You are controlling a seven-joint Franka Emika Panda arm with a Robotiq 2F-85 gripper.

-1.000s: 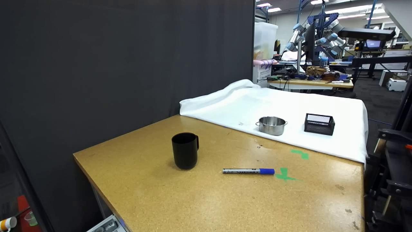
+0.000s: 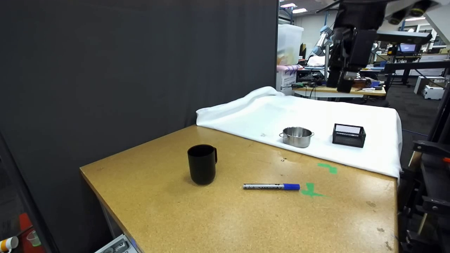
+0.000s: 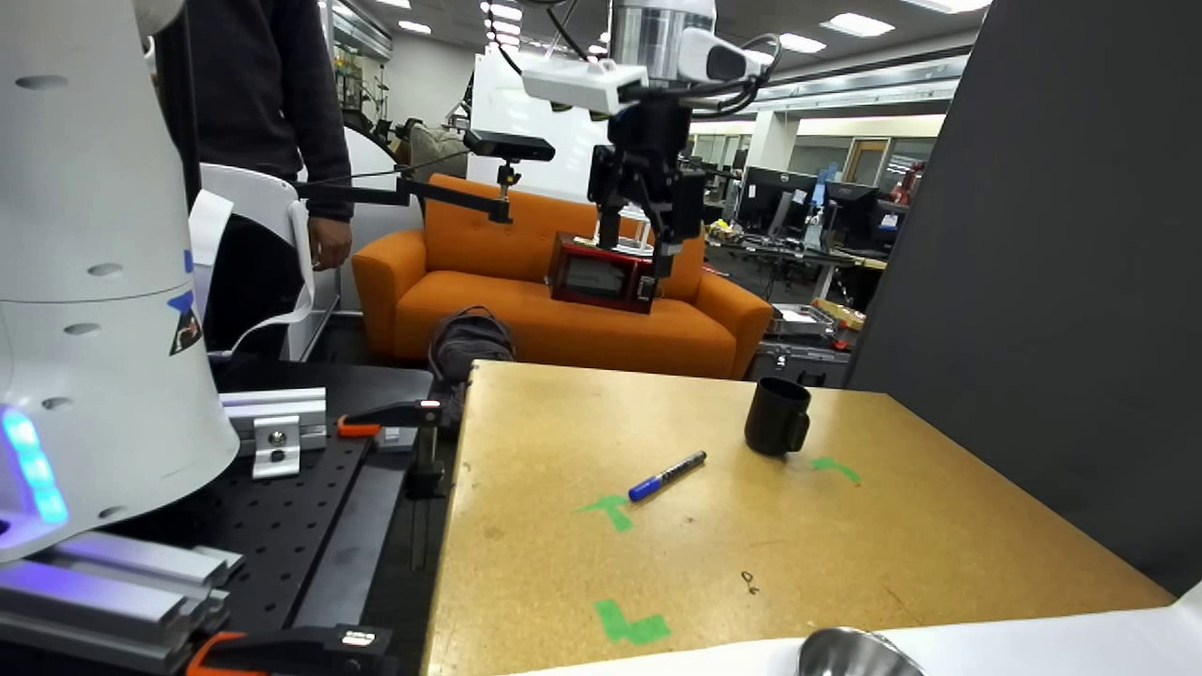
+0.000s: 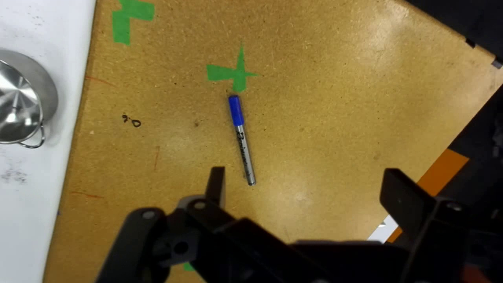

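Observation:
High above the table, my gripper hangs open, its fingers wide apart with nothing between them. In exterior view 2 the gripper [image 3: 637,242] is seen well above the wooden surface. A silver marker with a blue cap [image 2: 272,186] lies flat on the table; the wrist view has this marker [image 4: 243,146] beyond the fingertips, nearer the left finger. Upright on the wood stands a black mug [image 2: 202,165] with its handle, apart from the marker. The wrist view does not show the mug.
On the white cloth [image 2: 261,114] sit a small steel pot [image 2: 297,138] and a black mesh box [image 2: 348,135]. Green tape [image 2: 310,189] marks the wood near the marker's cap. A dark partition [image 2: 139,76] borders the table. Much of the wood is bare.
The arm and gripper have come into exterior view 1 at the upper right, where none showed a second ago. Marker, mug, pot and box have stayed in place.

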